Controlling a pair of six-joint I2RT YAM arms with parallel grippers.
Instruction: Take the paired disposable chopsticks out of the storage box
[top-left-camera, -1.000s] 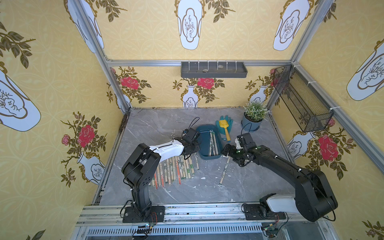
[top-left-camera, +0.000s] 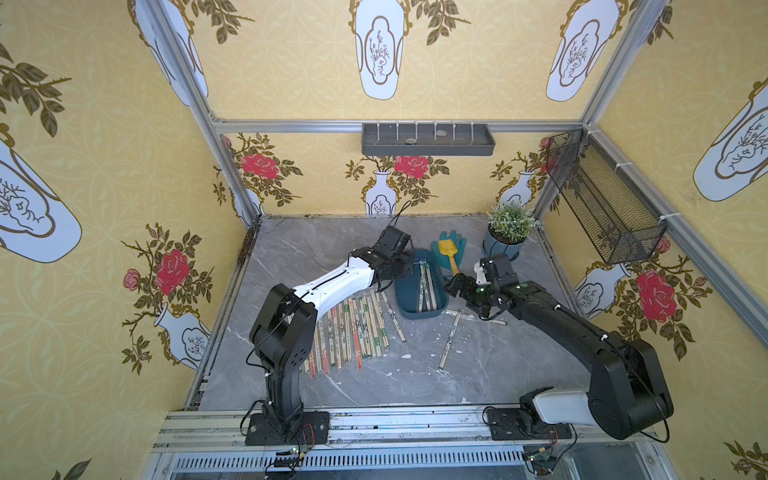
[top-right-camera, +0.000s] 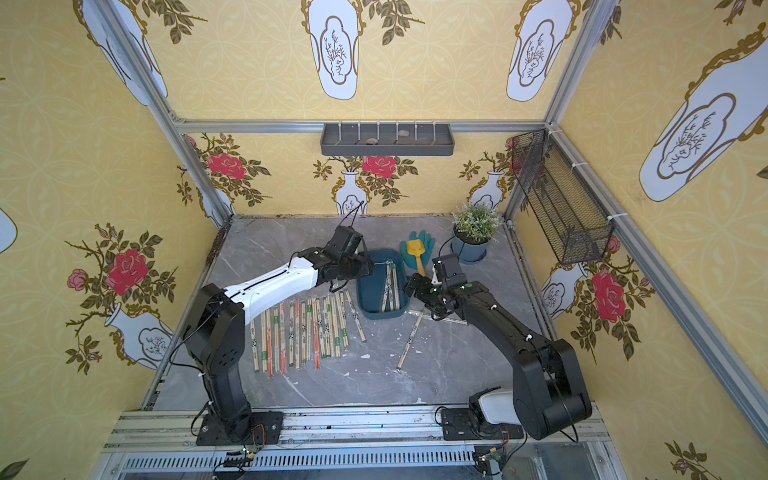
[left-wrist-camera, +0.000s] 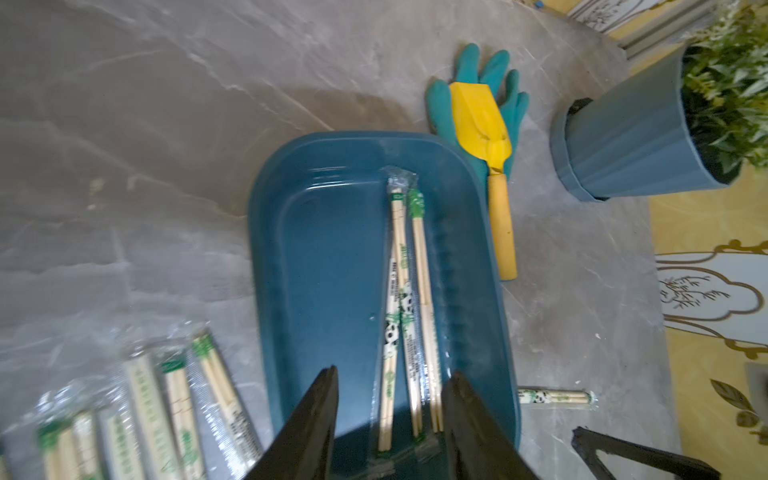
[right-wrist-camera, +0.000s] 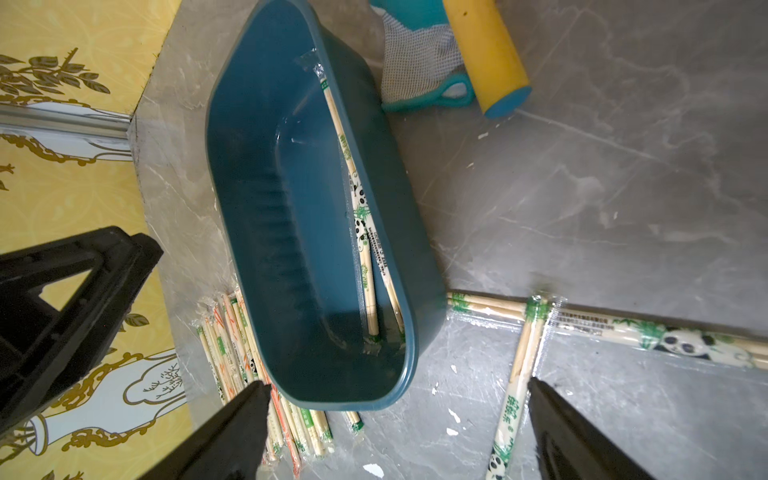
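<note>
The blue storage box (left-wrist-camera: 264, 264) stands mid-table. Inside it, toward its right wall, lie a few wrapped chopstick pairs (left-wrist-camera: 426, 304); one overlaps another. My left gripper is open above the box, fingers on either side of the pairs' near ends in the left wrist view, nothing held. Open too is my right gripper, to the right of the box, with nothing in its grasp. Many wrapped pairs (top-left-camera: 348, 332) lie in a row left of the box. On its right, one pair (right-wrist-camera: 516, 392) points toward the front and another (right-wrist-camera: 680, 340) lies crosswise.
A yellow shovel (left-wrist-camera: 484, 132) lies on a teal glove (left-wrist-camera: 440, 108) right of the box. To the right of them stands a potted plant (top-left-camera: 505, 228). A wire basket (top-left-camera: 608, 196) hangs on the right wall. The front right table is clear.
My left gripper has moved right and up from above the chopstick row to the box. The right gripper has shifted slightly. The chopsticks in the box look unchanged.
</note>
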